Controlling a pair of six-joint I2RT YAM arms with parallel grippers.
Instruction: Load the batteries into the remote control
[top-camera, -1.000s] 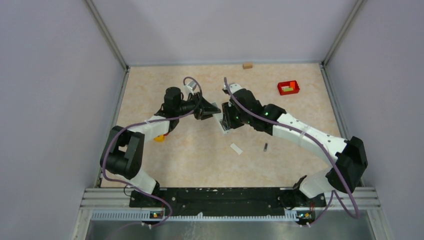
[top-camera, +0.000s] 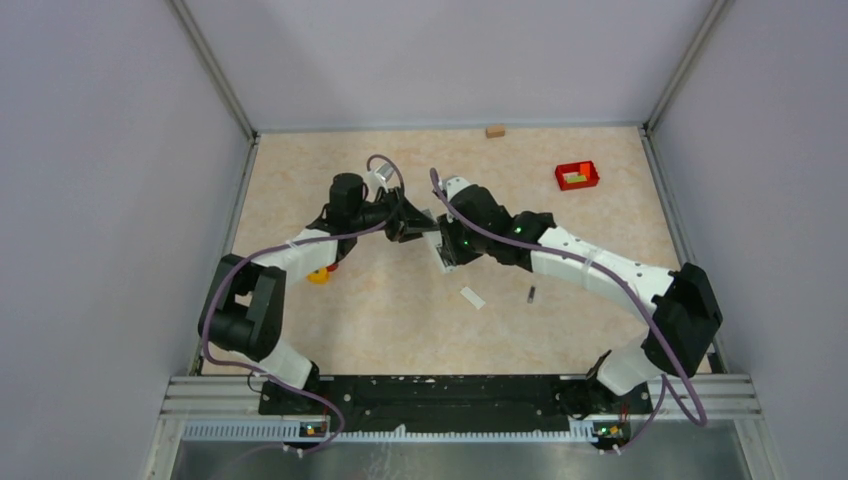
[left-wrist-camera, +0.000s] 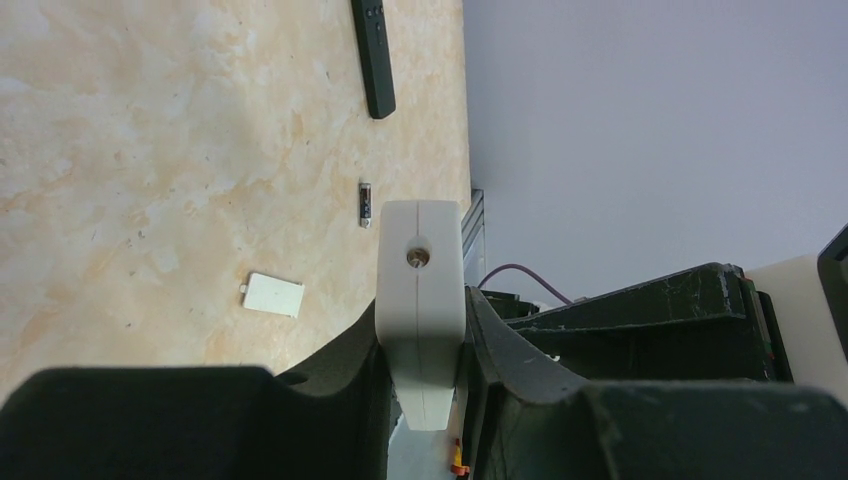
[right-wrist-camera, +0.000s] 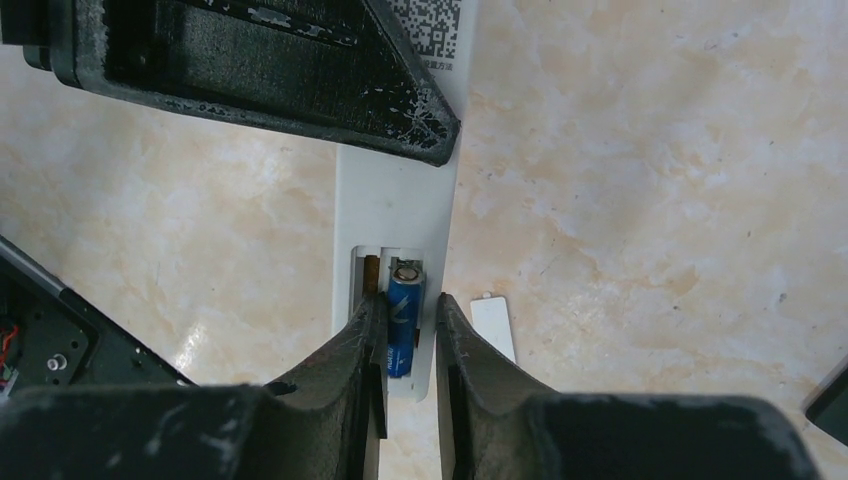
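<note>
My left gripper is shut on the white remote (left-wrist-camera: 418, 310), held above the table in mid-workspace. The right wrist view shows its open battery compartment with a blue battery (right-wrist-camera: 404, 315) lying in it. My right gripper has its fingertips at that compartment, around the blue battery; whether they touch it I cannot tell. A loose battery (left-wrist-camera: 365, 205) and the white battery cover (left-wrist-camera: 271, 295) lie on the table.
A red box (top-camera: 562, 176) with coloured pieces sits at the right rear, a wooden block (top-camera: 495, 131) at the back edge. A black bar (left-wrist-camera: 375, 70) lies on the table. Yellow and red items sit beside the left arm.
Over the last second my right arm has shifted left and slightly down onto the remote's compartment. My left arm has barely moved.
</note>
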